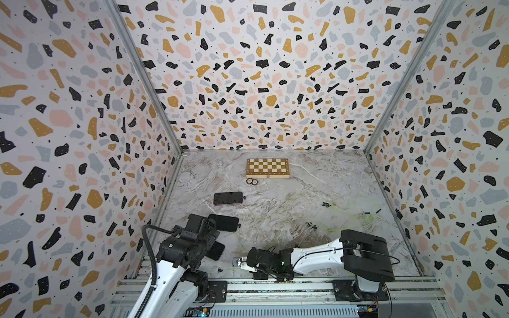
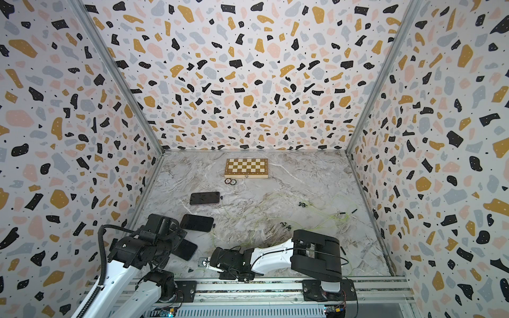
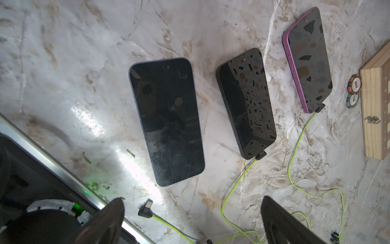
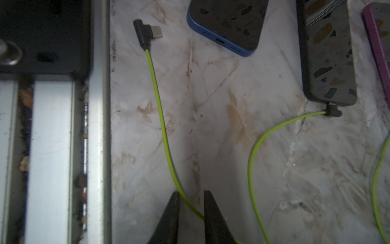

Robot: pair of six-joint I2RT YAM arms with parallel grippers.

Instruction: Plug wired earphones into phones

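Three phones lie on the marble table: a blue-edged one (image 3: 166, 122), a black one (image 3: 247, 103) and a pink-edged one (image 3: 308, 61). A green cable's angled black plug sits at the bottom end of the black phone, and another at the pink one. The loose plug (image 4: 143, 34) lies on the table apart from the blue-edged phone, its metal tip bare. My left gripper is wide open above the phones, holding nothing. My right gripper is part open over the loose plug's green cable (image 4: 164, 130); the cable runs across its gap, not gripped.
The metal table edge (image 4: 100, 122) runs close beside the loose plug. A chessboard box (image 1: 267, 168) and two poker chips (image 1: 251, 181) stand farther back. More green cable (image 1: 344, 214) lies tangled on the right.
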